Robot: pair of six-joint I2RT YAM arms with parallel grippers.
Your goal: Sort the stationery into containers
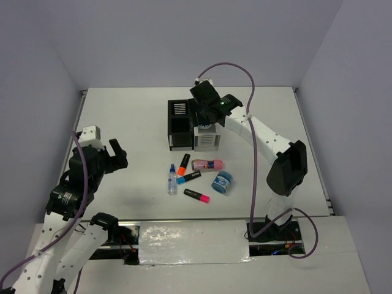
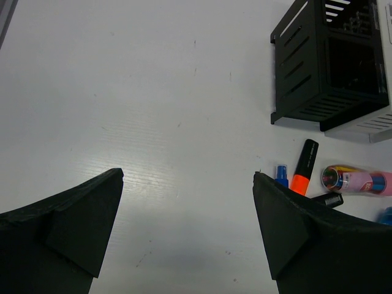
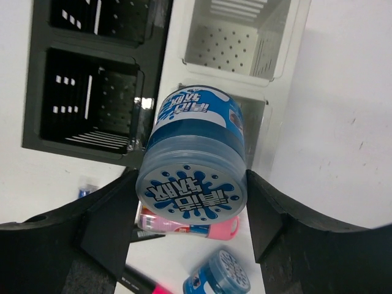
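Note:
My right gripper is shut on a blue jar, holding it over the white container's near compartment. In the top view the black container stands left of the white one. Below them lie an orange highlighter, a pink tube, a blue highlighter, a clear bottle with blue cap, a pink highlighter and a second blue jar. My left gripper stands open at the left, nothing between its fingers.
The table is clear on the left and at the right of the containers. Grey walls enclose it at the back and sides. A metal edge runs along the front.

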